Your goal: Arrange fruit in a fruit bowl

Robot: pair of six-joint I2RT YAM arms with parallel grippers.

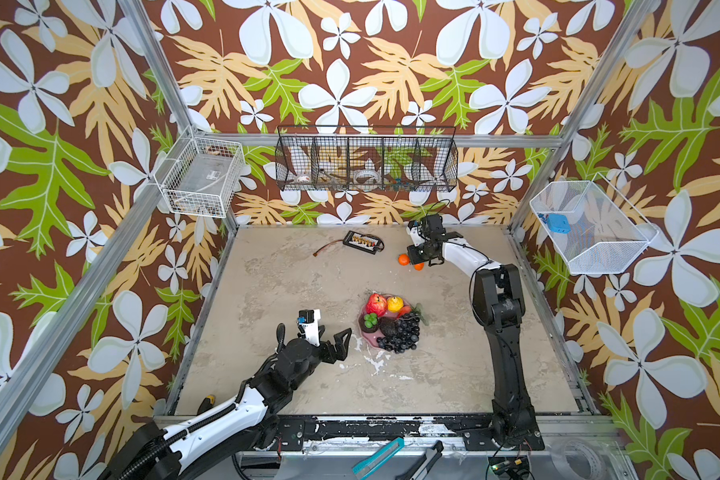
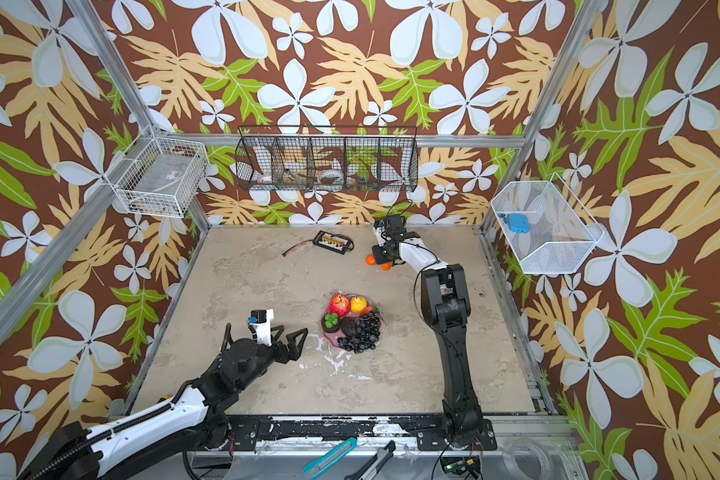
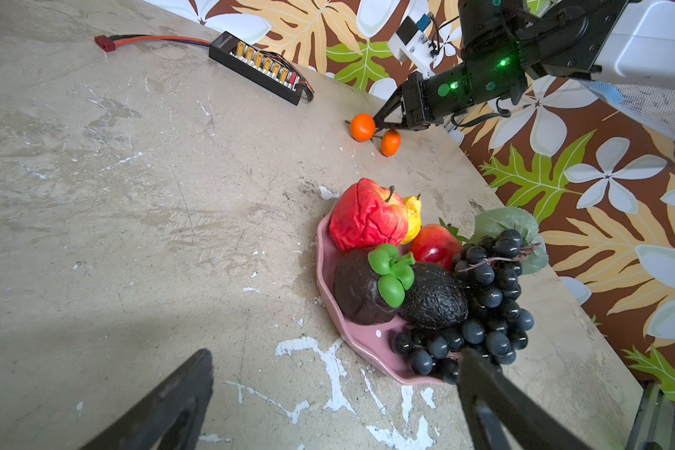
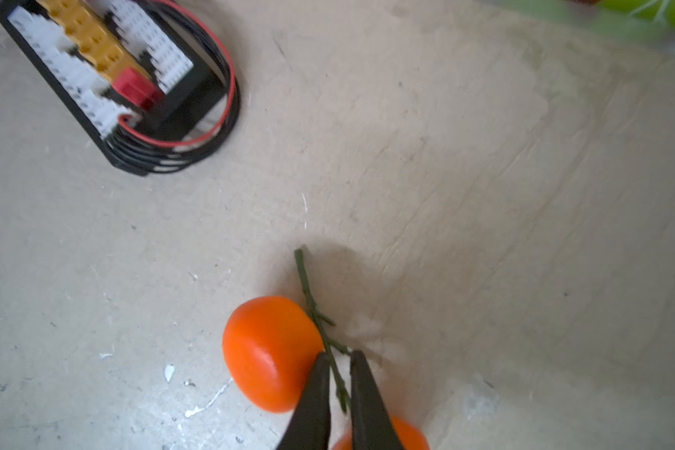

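Note:
Two small orange fruits on a green stem [image 4: 307, 288] lie near the back of the table, one round fruit [image 4: 271, 352] and another [image 4: 408, 435] partly cut off. My right gripper points down over the stem between them. A narrow gap shows between its fingertips, with the stem across it; whether they touch it is unclear. A pink bowl [image 3: 324, 277] in the middle holds a red apple [image 3: 363, 217], a yellow fruit [image 3: 412, 213], a mangosteen [image 3: 360, 288], an avocado-like dark fruit [image 3: 433, 296], a red fruit [image 3: 435, 247] and black grapes [image 3: 495, 330]. Left of it, my left gripper [image 1: 344, 344] stands open and empty.
A black connector board [image 1: 363, 241] with a red-ended cable lies at the back, left of the orange fruits. Wire baskets hang at the left [image 1: 204, 176], back [image 1: 366, 160] and right [image 1: 592, 228]. The table's left half is mostly clear.

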